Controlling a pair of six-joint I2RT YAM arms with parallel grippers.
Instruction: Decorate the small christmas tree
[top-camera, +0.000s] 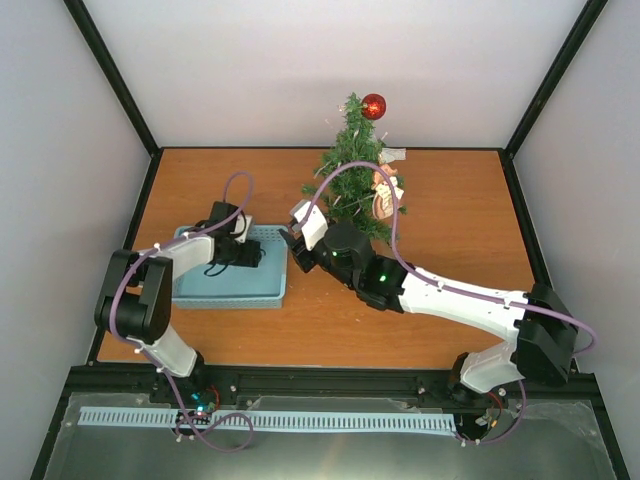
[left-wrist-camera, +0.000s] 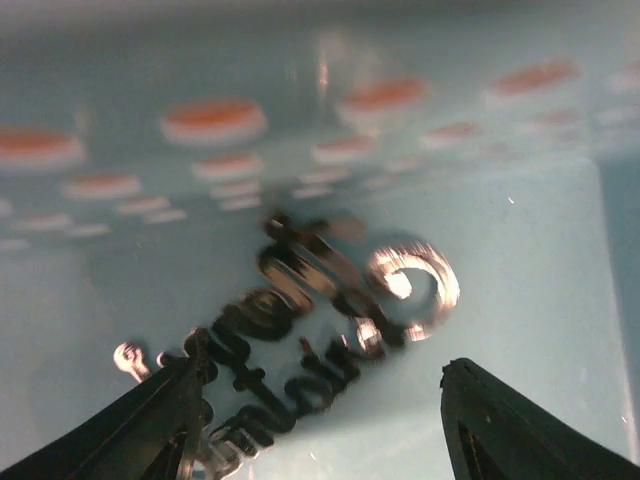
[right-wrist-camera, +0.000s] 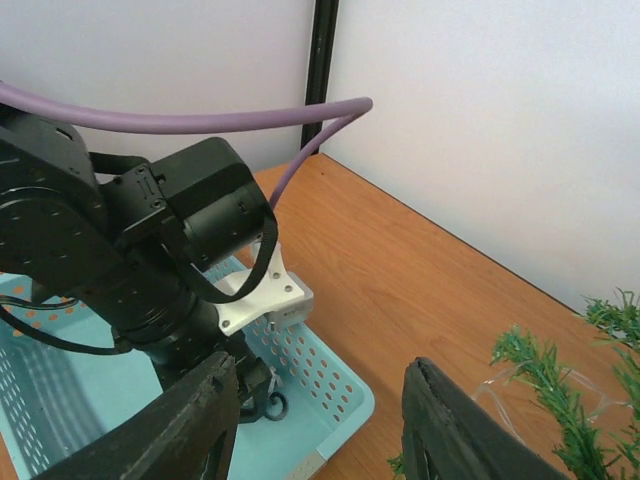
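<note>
A small green christmas tree (top-camera: 352, 165) stands at the back of the table, with a red ball (top-camera: 373, 106) at its tip and a figure ornament (top-camera: 384, 198) on its right side. In the blue basket (top-camera: 190, 299) lies a shiny metallic ornament (left-wrist-camera: 290, 285) with a curled end, shaped like lettering. My left gripper is open just above it, one finger on each side of the view, nothing between them. Over the table between basket and tree, my right gripper stands open and empty, facing the left arm.
The basket's perforated wall (right-wrist-camera: 320, 370) rises close to the left gripper. A white tag (top-camera: 393, 155) hangs by the tree. Purple cables (top-camera: 237, 180) arch over both arms. Bare wooden table (top-camera: 460, 220) lies to the right of the tree.
</note>
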